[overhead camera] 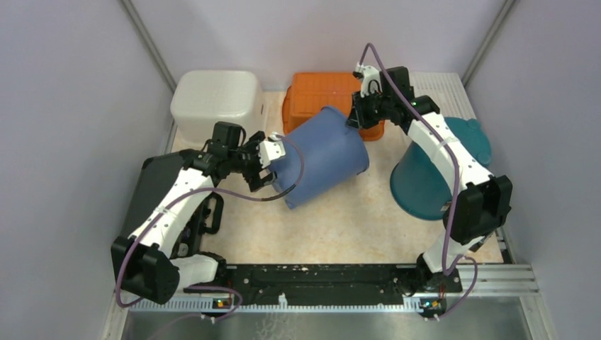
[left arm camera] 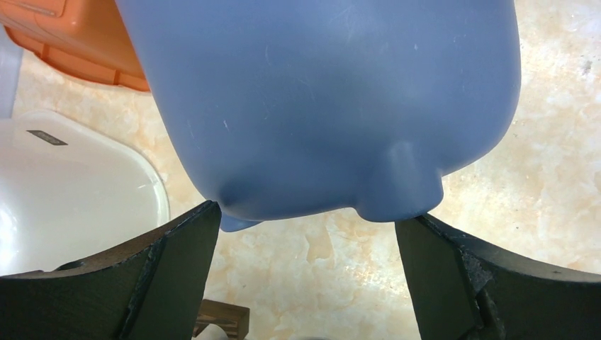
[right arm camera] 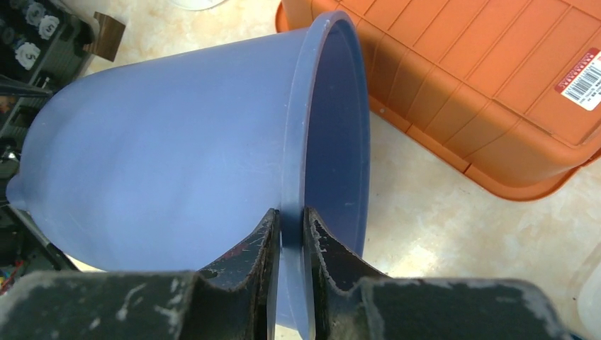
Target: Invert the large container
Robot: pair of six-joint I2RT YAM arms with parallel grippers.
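Note:
The large blue container point(overhead camera: 322, 159) lies tilted on its side, its mouth toward the upper right and its base toward my left arm. My left gripper point(overhead camera: 267, 168) is open at the base end; in the left wrist view, its fingers point(left arm camera: 177, 258) stand wide apart, flanking the footed base of the container point(left arm camera: 319, 106). In the right wrist view, my right gripper straddles the container's rim point(right arm camera: 293, 163), one finger outside and one inside. The rim fills the narrow gap, but whether the fingers press on it cannot be told.
An orange bin point(overhead camera: 322, 95) sits upside down just behind the blue container. A white bin point(overhead camera: 216, 99) is at the back left, a teal container point(overhead camera: 422, 180) at the right, and a black case point(overhead camera: 152, 191) at the left. Bare table point(overhead camera: 319, 237) lies in front.

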